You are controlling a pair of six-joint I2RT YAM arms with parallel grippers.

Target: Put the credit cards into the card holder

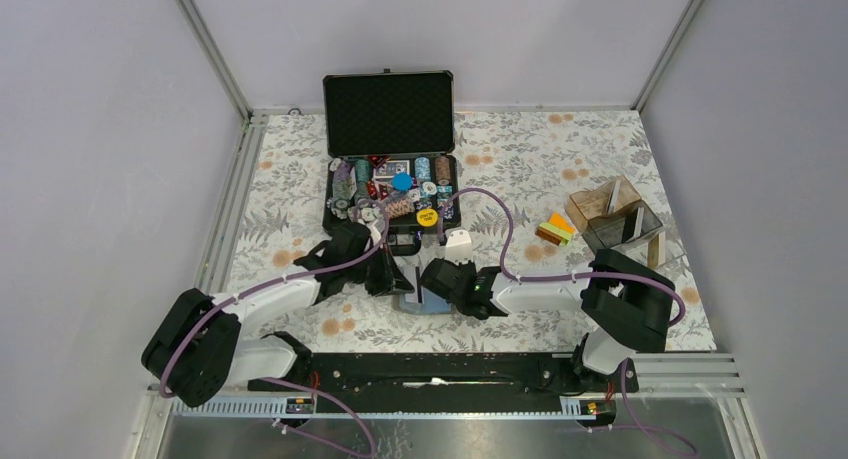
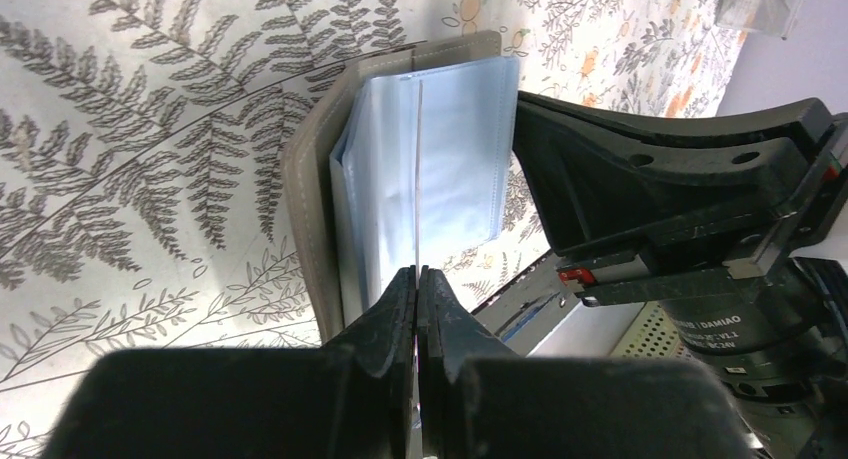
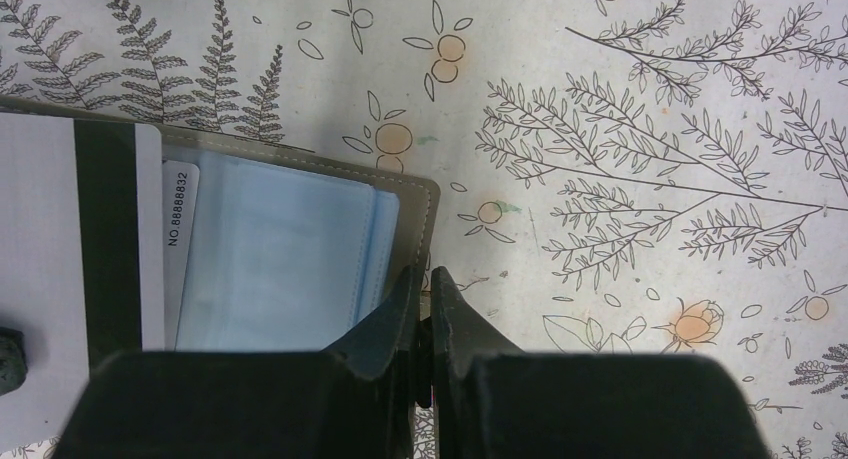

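An open card holder (image 3: 275,244) with blue sleeves and a grey cover lies on the table. In the right wrist view a white card with a dark stripe (image 3: 40,219) and a card numbered 88888832 (image 3: 178,209) lie at its left part. My right gripper is shut on the holder's edge. My left gripper is shut, with a thin pale edge, probably a card seen edge-on, rising from between its fingertips over the sleeves (image 2: 460,149); the right gripper's black body stands beside it.
An open case of poker chips (image 1: 390,194) stands behind the grippers. At the right are a divided clear box (image 1: 615,214) and yellow blocks (image 1: 555,229). The table left of the grippers is clear.
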